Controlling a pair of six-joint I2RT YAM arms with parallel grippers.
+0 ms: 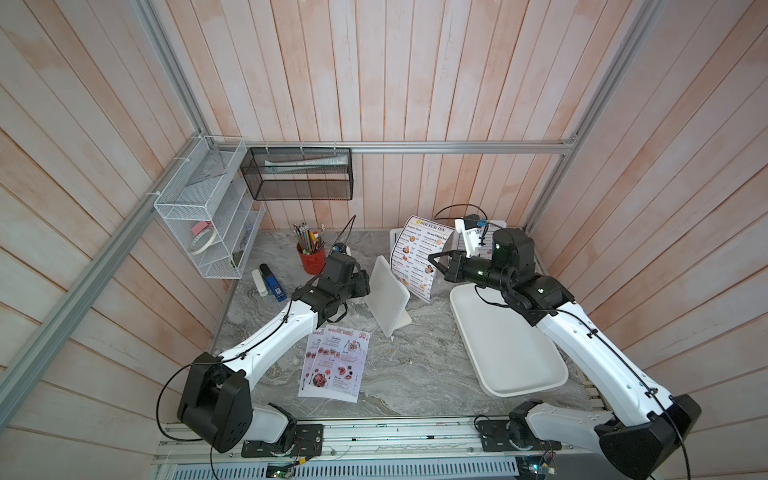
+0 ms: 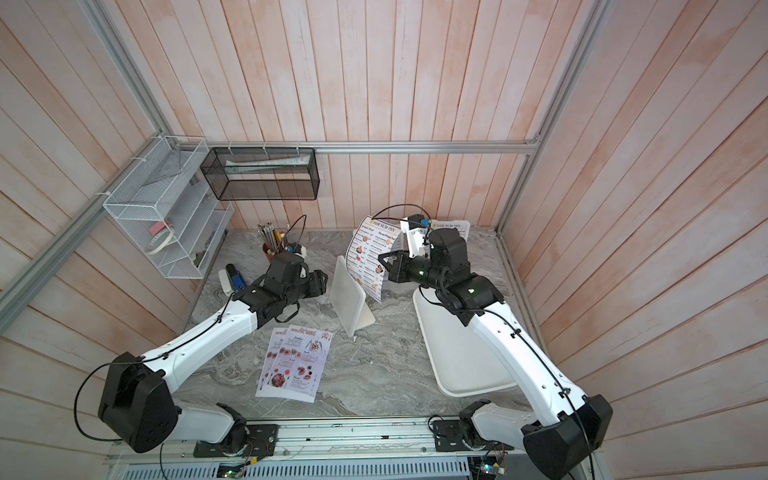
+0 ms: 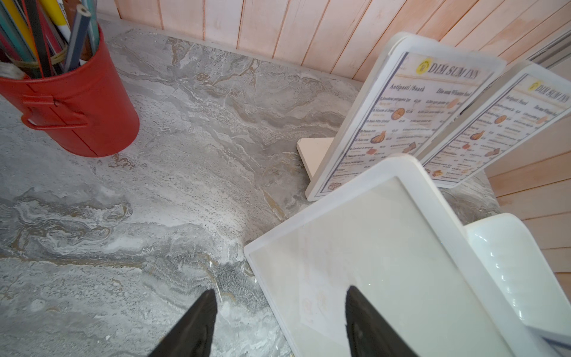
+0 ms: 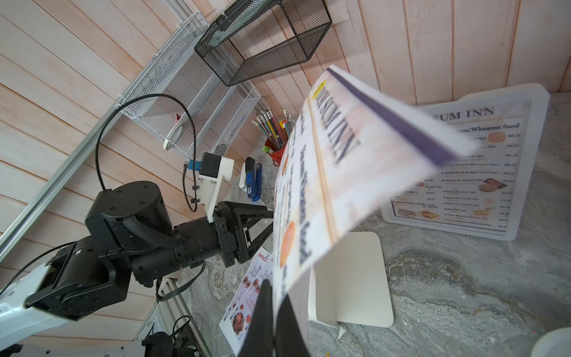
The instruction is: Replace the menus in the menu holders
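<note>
My right gripper is shut on the edge of a curled paper Dim Sum Inn menu (image 4: 333,172), which hangs in the air above the table. An emptied-looking white menu holder (image 3: 368,261) stands upright on the table, no sheet showing in its panel. Just left of that holder, my left gripper is open, and nothing shows between its fingers. Two more holders, a nearer one (image 3: 410,113) and a farther one (image 3: 508,122), show Dim Sum Inn menus behind it. Several overlapping purple-and-red special menus (image 1: 336,364) lie flat at the front.
A long white tray (image 1: 512,352) lies on the right, empty. At the back left stand a red pencil bucket (image 1: 313,261), a blue stapler-like object (image 1: 273,282) and wire shelves (image 1: 209,212). The table is clear between special menus and tray.
</note>
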